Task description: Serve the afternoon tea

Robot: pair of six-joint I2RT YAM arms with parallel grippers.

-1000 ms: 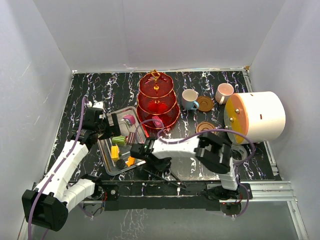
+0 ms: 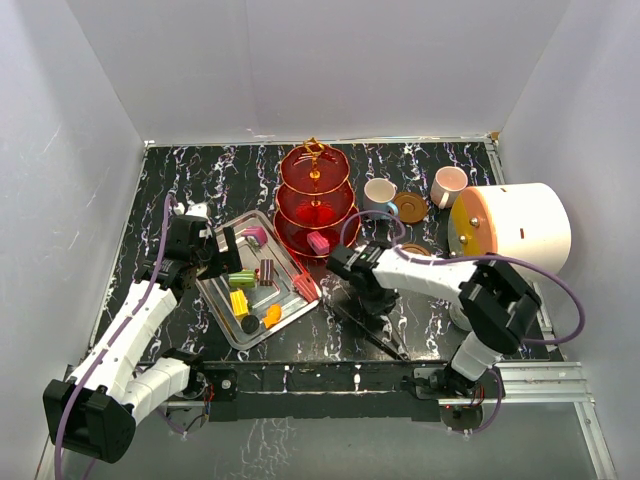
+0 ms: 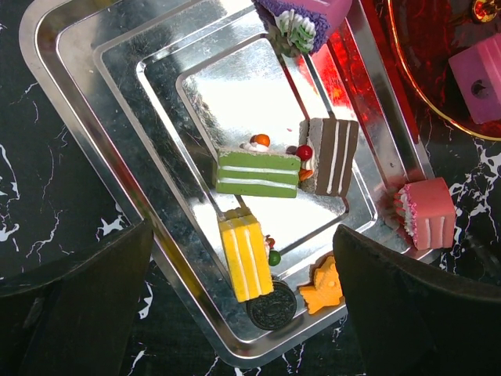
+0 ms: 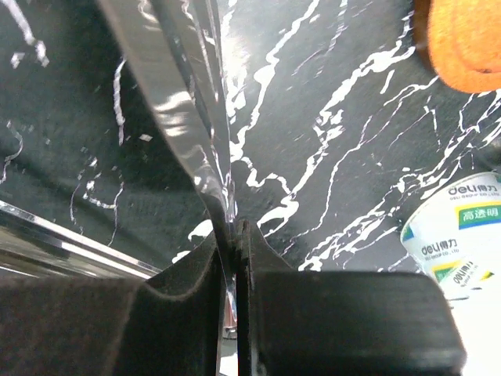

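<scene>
A metal serving tray [image 2: 225,316] holds green cake [image 3: 258,172], brown cake [image 3: 338,157], yellow cake [image 3: 245,254], an orange piece [image 3: 322,286], a black cookie [image 3: 272,305] and a purple-pink cake [image 2: 255,236]. One pink cake [image 3: 432,213] rests at the tray's right rim; another pink cake [image 2: 318,243] sits on the bottom tier of the red three-tier stand [image 2: 314,168]. Over the tray's left part, my left gripper [image 2: 228,252] is open and empty. My right gripper is shut on metal tongs [image 4: 174,102], right of the tray near the front.
Behind the right arm stand a blue-handled cup [image 2: 380,193], a white cup [image 2: 449,183] and brown coasters [image 2: 409,207]. A large cream-and-orange cylinder [image 2: 520,232] fills the right side. A tape roll [image 4: 458,231] lies below it.
My right arm has moved right with the tongs, away from the tray. Tray and stand have shifted slightly right since a second ago. The left arm has stayed still.
</scene>
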